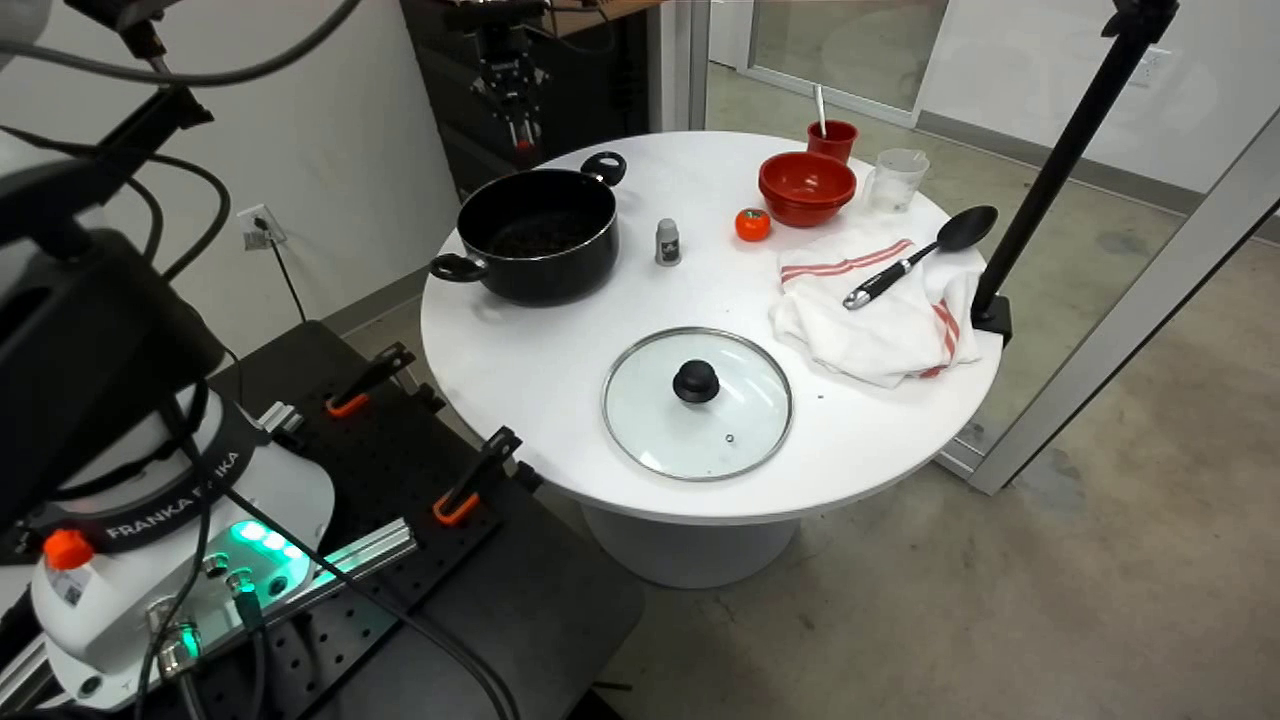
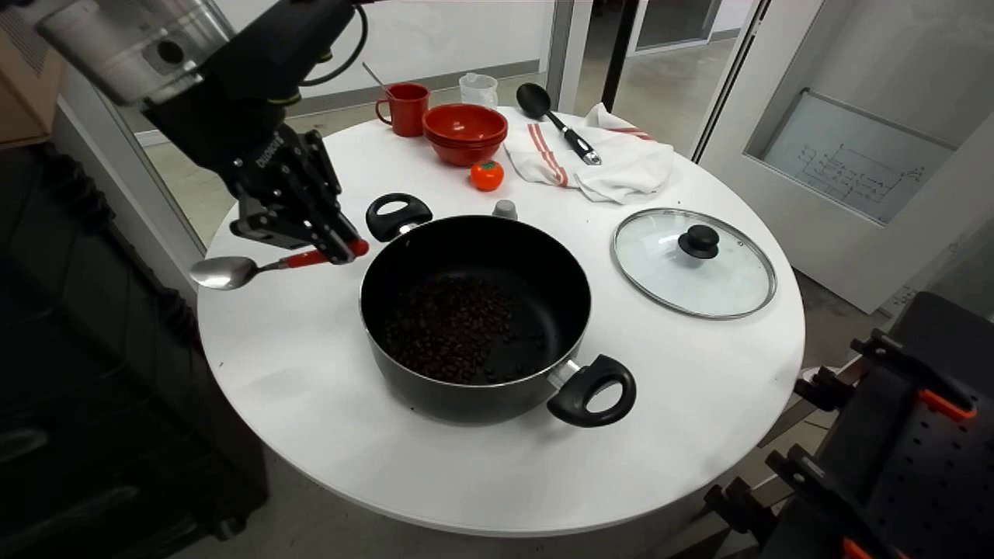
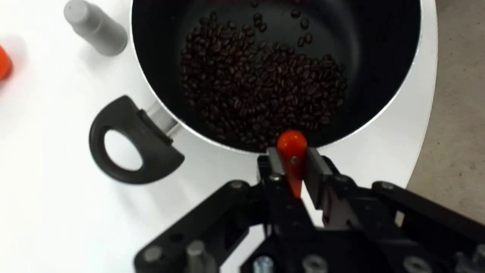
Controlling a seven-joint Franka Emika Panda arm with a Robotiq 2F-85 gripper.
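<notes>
A spoon with a red handle [image 2: 304,259] is pinched near the handle's end by my gripper, which is shut on it. Its metal bowl [image 2: 222,272] points away to the left in exterior view 2 and looks empty there. The gripper hangs beside the black pot [image 2: 470,396], at the rim by one handle, above table height. Dark coffee beans [image 3: 259,86] cover part of the pot's floor. In exterior view 1 the gripper [image 1: 524,142] is small at the table's far edge, and the spoon's bowl is hidden.
A grey shaker [image 1: 667,242] stands beside the pot. Farther off are a tomato [image 1: 752,224], red bowls [image 1: 806,186], a red mug [image 2: 407,109], a clear cup [image 1: 897,180] and a towel [image 1: 876,312] bearing a black spoon [image 1: 921,254]. A glass lid [image 1: 654,414] lies flat.
</notes>
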